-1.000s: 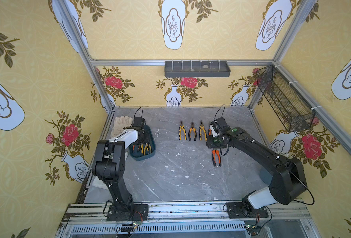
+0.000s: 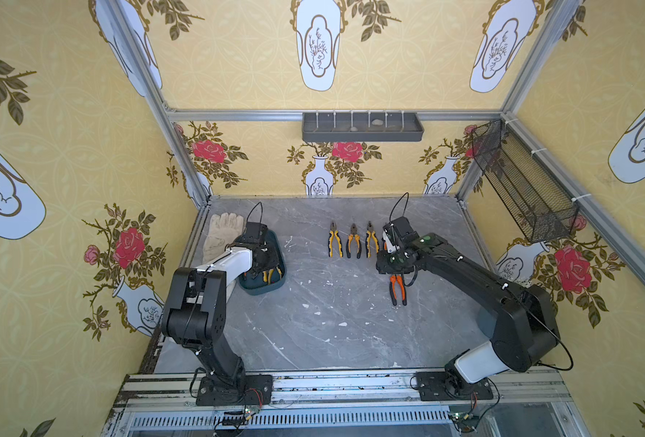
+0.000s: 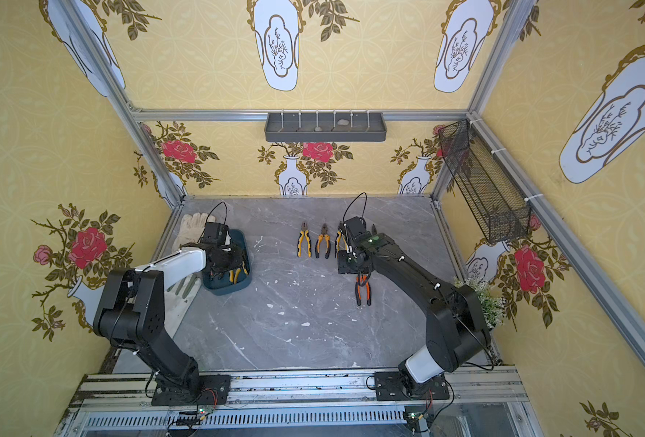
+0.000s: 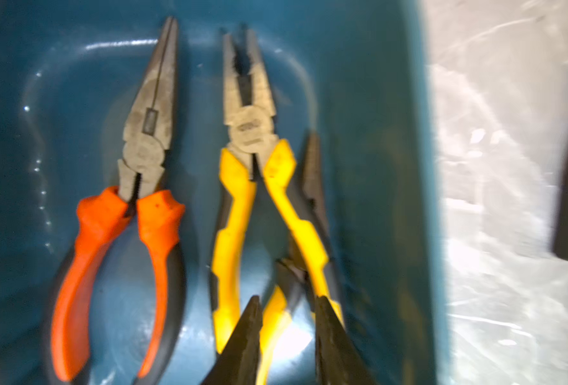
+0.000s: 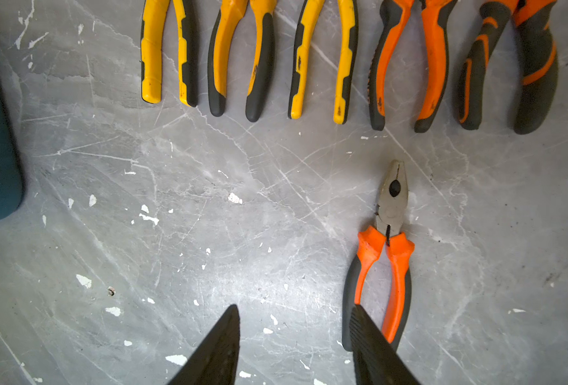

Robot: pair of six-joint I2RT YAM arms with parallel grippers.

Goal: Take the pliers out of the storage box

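The teal storage box (image 2: 260,285) holds several pliers: orange long-nose pliers (image 4: 149,128) and yellow pliers (image 4: 251,128) with more beneath. My left gripper is over the box, part open, its tips at the yellow handles; nothing clearly held. Yellow and orange pliers (image 5: 309,64) lie in a row on the table. Separate orange pliers (image 5: 393,199) lie below that row. My right gripper is open above the table, just left of and over those separate pliers.
Gloves (image 2: 220,229) lie left of the box. A wire basket (image 2: 526,182) hangs on the right wall, a grey rack (image 2: 362,134) at the back. The middle front of the table is clear.
My left arm has shifted slightly over the box, its wrist now a little lower in the top left view. The right arm has moved only very slightly.
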